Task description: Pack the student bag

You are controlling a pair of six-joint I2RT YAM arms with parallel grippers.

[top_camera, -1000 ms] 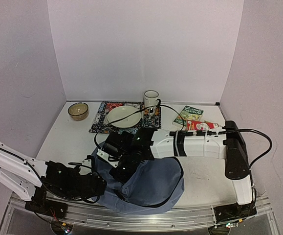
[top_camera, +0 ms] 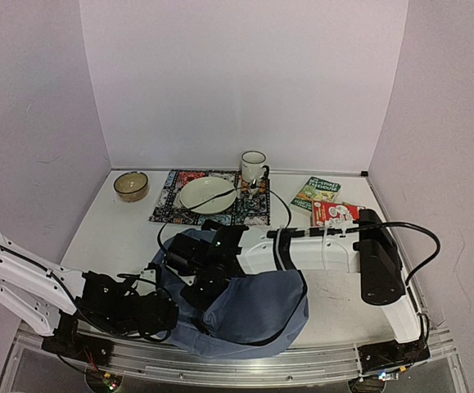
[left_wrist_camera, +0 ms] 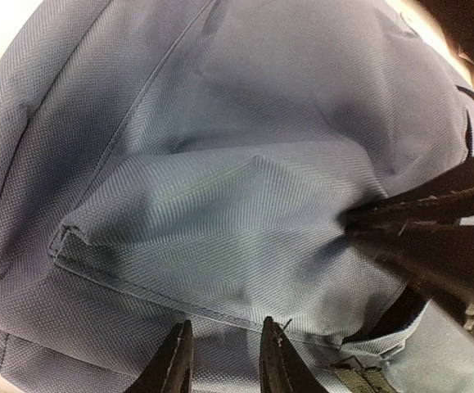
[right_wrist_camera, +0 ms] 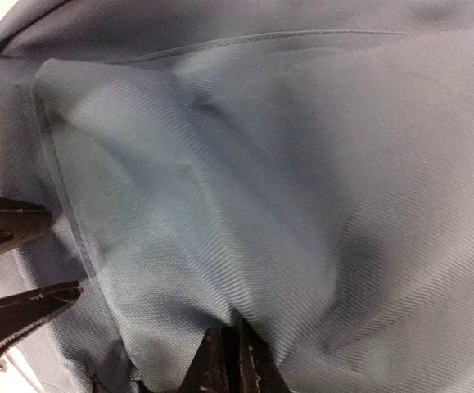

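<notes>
A blue-grey cloth bag (top_camera: 257,315) lies crumpled at the front of the table and fills both wrist views. My left gripper is open over the bag's lower panel, with only a gap between its fingertips. Its two fingers also show apart at the left of the right wrist view. My right gripper reaches into the folds, its fingertips close together and touching the cloth; whether any fabric is pinched between them cannot be told. A green book (top_camera: 316,192) and a red book (top_camera: 335,214) lie at the back right.
A plate (top_camera: 208,194) and a white mug (top_camera: 254,166) stand on a patterned mat (top_camera: 164,209) at the back. A brown bowl (top_camera: 131,186) is at back left. The right arm's cable loops over the plate. Both arms crowd the bag.
My right arm has shifted slightly leftward over the bag, its elbow and cable moving with it. The left arm has barely moved, and the bag keeps its place.
</notes>
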